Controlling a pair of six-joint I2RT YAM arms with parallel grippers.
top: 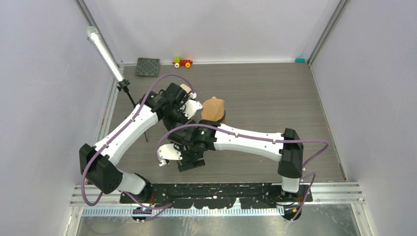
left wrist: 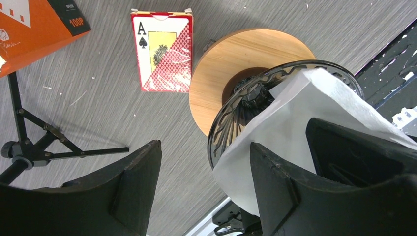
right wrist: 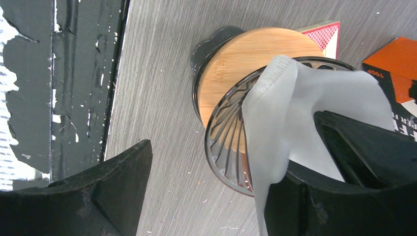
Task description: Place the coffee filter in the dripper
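A white paper filter [left wrist: 280, 142] [right wrist: 334, 98] rests crookedly in and over the smoked ribbed dripper [left wrist: 221, 132] [right wrist: 226, 147], which stands on a wooden ring base [left wrist: 211, 93] [right wrist: 255, 44]. My left gripper has its fingers apart, one against the filter, the other over the floor beside the dripper. My right gripper is open, one finger against the filter, the other outside the dripper. In the top view both wrists overlap at centre-left, hiding the dripper.
A card box [left wrist: 162, 54], an orange filter pack [left wrist: 39, 29] and a black tripod [left wrist: 22, 157] are close by. An orange-brown object [top: 213, 108] stands right of the wrists. The board's right half is clear.
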